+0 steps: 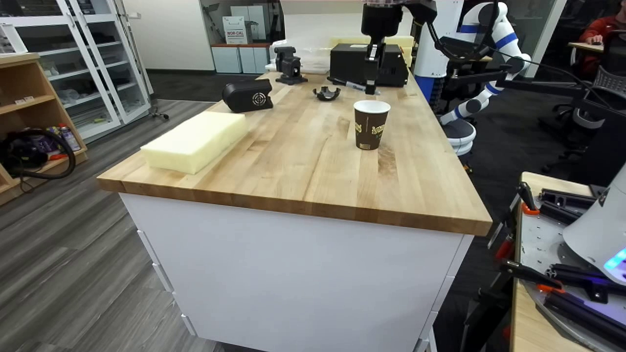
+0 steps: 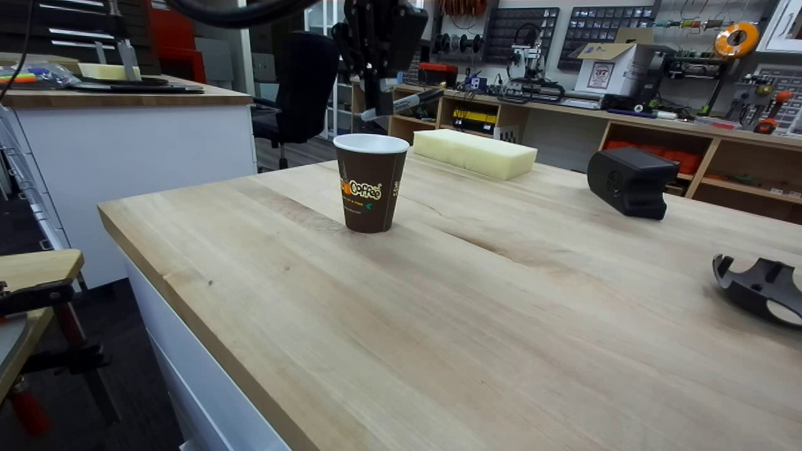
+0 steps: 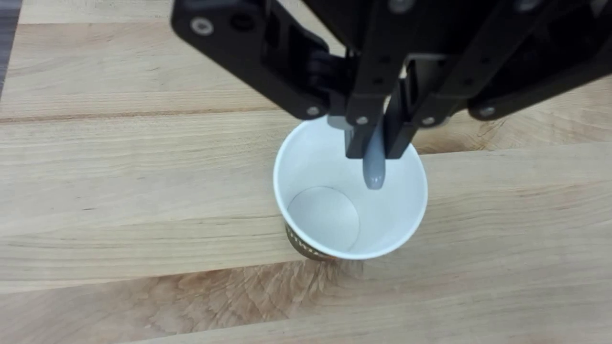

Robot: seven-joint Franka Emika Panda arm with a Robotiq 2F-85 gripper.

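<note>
A brown paper coffee cup (image 1: 370, 130) with a white inside stands upright on the wooden table, and the wrist view looks down into it, where its floor (image 3: 324, 218) is bare. My gripper (image 2: 378, 113) hangs above the cup's rim, shut on a grey marker pen (image 2: 411, 104). The pen is roughly level, slightly tilted, its dark end off to one side. From the wrist camera, the pen's grey end (image 3: 374, 169) pokes out between my fingertips over the cup opening. Whether pen and rim touch I cannot tell, though the second exterior view shows a gap.
A pale yellow foam block (image 1: 196, 141) lies at the table's left edge. Beyond it are a black speaker-like object (image 1: 247, 96) and a black curved part (image 1: 326, 93). A black box (image 1: 352, 64) stands at the back. Around the cup the table is clear.
</note>
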